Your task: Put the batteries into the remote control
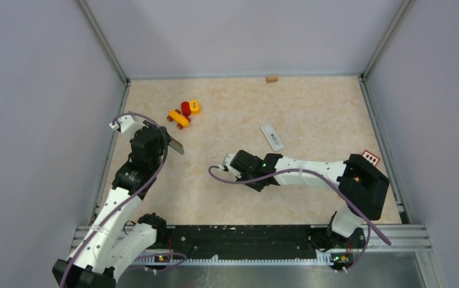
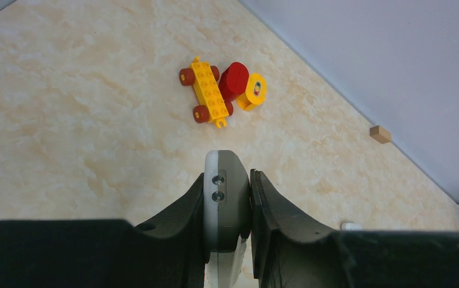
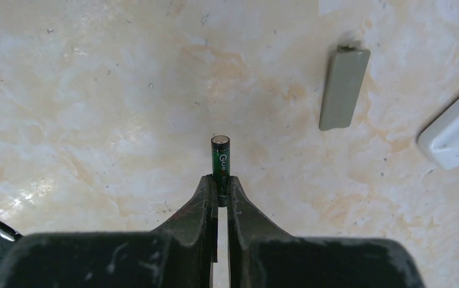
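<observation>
My left gripper is shut on the remote control (image 2: 225, 180), a grey-and-white body held out over the left of the table, also visible in the top view (image 1: 176, 145). My right gripper is shut on a green battery (image 3: 220, 157), held upright in the fingers over the front middle. A grey cover plate (image 3: 343, 90) lies on the table to its right, with a white remote-like piece (image 3: 455, 123) beyond it, also seen in the top view (image 1: 272, 137).
Yellow and red toy blocks (image 1: 183, 114) lie at the back left, a small wooden block (image 1: 272, 78) at the back edge. A red toy piece (image 1: 371, 157) sits at the far right, partly behind the arm. The table's middle has the white remote-like piece and the grey cover plate on it.
</observation>
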